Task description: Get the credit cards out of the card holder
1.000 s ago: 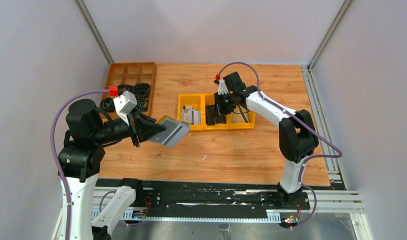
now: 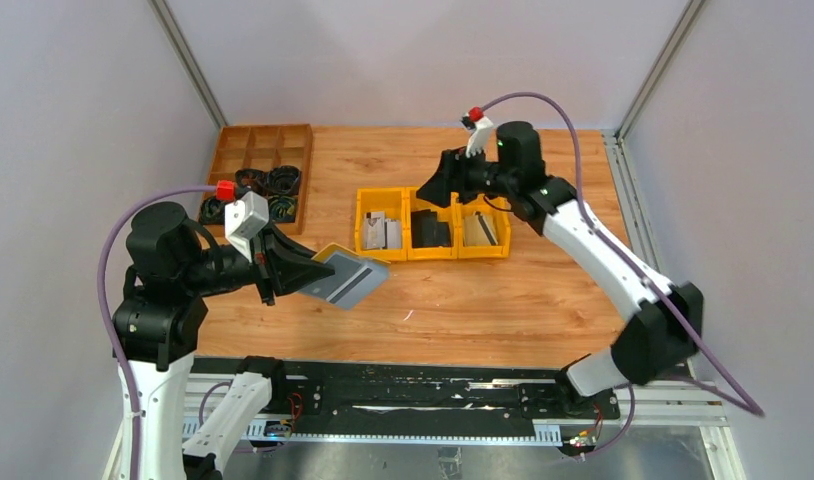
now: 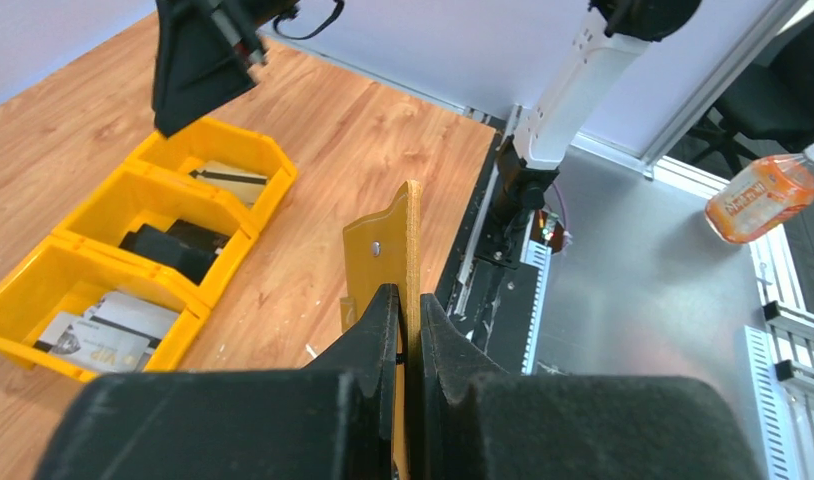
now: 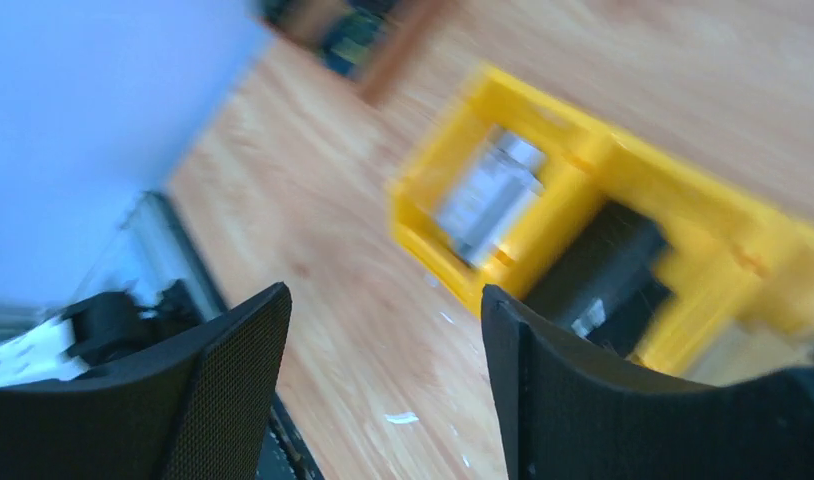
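Observation:
My left gripper [image 2: 303, 270] is shut on a flat grey-and-yellow card holder [image 2: 345, 282], held in the air over the front left of the table; in the left wrist view its tan edge [image 3: 378, 245] rises between the fingers. My right gripper [image 2: 443, 180] hangs above the three yellow bins [image 2: 406, 255], its fingers parted with nothing visible between them. The bins hold grey-white items [image 2: 381, 230], dark items [image 2: 430, 230] and beige items [image 2: 480, 229]. The right wrist view is blurred.
A wooden compartment tray [image 2: 248, 150] with coiled black cables stands at the back left. The front middle of the table [image 2: 463, 310] is clear apart from a small white scrap. Walls border both sides.
My right arm has risen from within the middle bin and swung up and outward above it. The left gripper with the card holder has shifted slightly.

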